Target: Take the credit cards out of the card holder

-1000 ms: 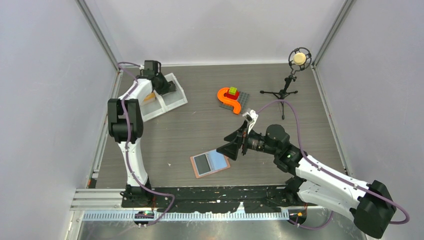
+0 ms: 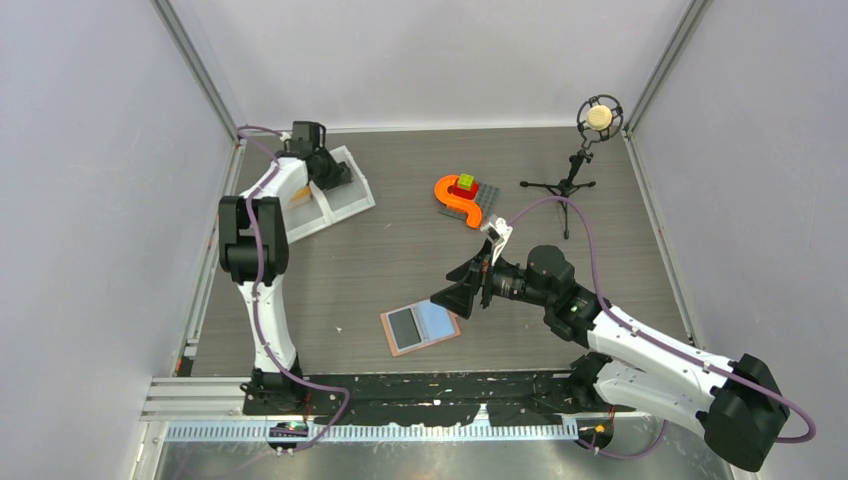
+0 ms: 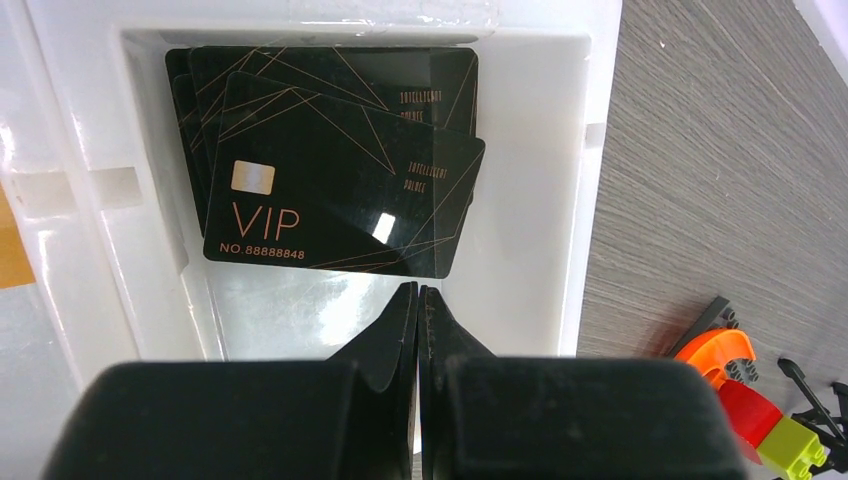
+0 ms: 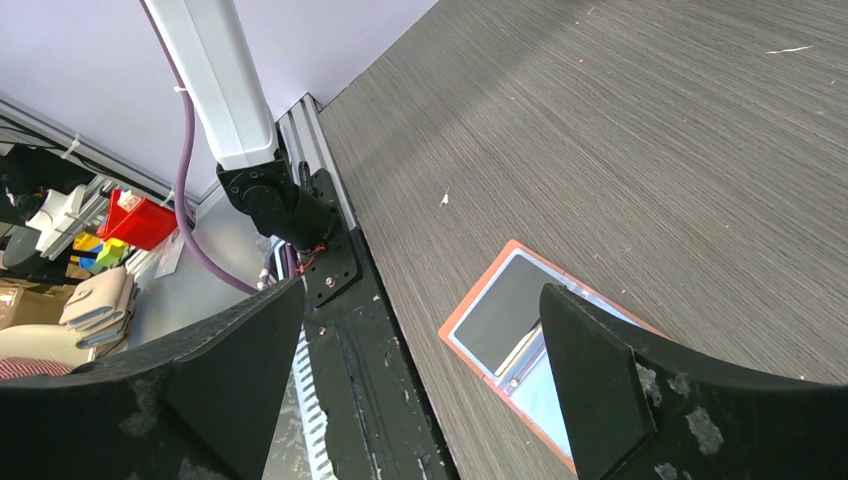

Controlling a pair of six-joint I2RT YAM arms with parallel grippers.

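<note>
Several black VIP cards (image 3: pixel 335 180) lie overlapped in one compartment of the white tray (image 3: pixel 585 200), seen in the left wrist view. Just beyond the lower edge of the front card stands my left gripper, its fingertips pressed together with nothing showing between them. The card holder (image 2: pixel 419 327) lies spread flat near the front edge of the table; its dark and light blue halves show in the right wrist view too. Above and to the right of the holder, my right gripper (image 2: pixel 466 290) is open, its fingers (image 4: pixel 640 400) wide apart and empty.
An orange curved block (image 2: pixel 460 202) with red and green bricks sits on a grey plate at the back middle. A small black tripod (image 2: pixel 562 187) stands at the back right. Bare table lies between the tray and the holder.
Both arms have shifted only slightly: the left a touch to the right, the right a touch to the left. The tray and holder stay where they were.
</note>
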